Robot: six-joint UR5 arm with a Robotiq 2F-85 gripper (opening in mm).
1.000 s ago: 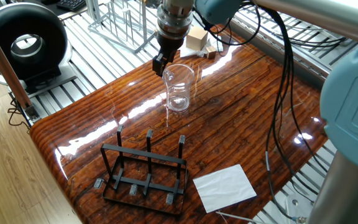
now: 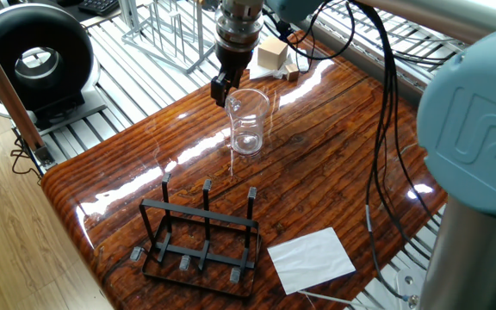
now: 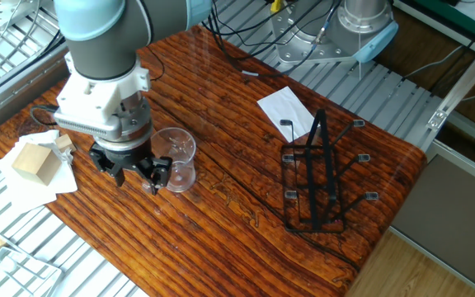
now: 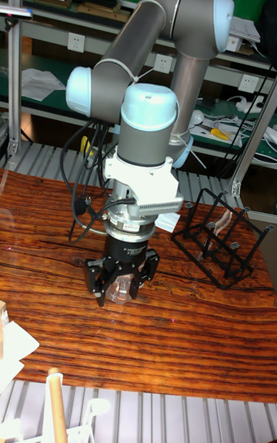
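Observation:
A clear glass [image 2: 248, 129], flared at its rim, stands upright on the glossy wooden table. My gripper [image 3: 137, 185] points down with its two black fingers spread apart; it is open. In exterior view 1 the gripper [image 2: 220, 93] is at the upper left of the glass, close to its rim; whether they touch cannot be told. Behind the gripper in exterior view 2, the glass [image 3: 180, 161] is partly covered by a black finger. Exterior view 3 has the glass [image 4: 121, 288] showing between the fingers. A black wire rack [image 2: 201, 245] stands apart on the table.
A white sheet [image 2: 311, 260] lies beside the rack. Wooden blocks [image 3: 37, 163] sit on white paper at the table's edge. Black cables [image 2: 387, 138] hang from the arm. Bare wood [image 3: 229, 223] lies between glass and rack.
The arm's large blue joint has shifted left in exterior view 1, and the hanging cables with it. The gripper has hardly moved; glass and rack are where they were.

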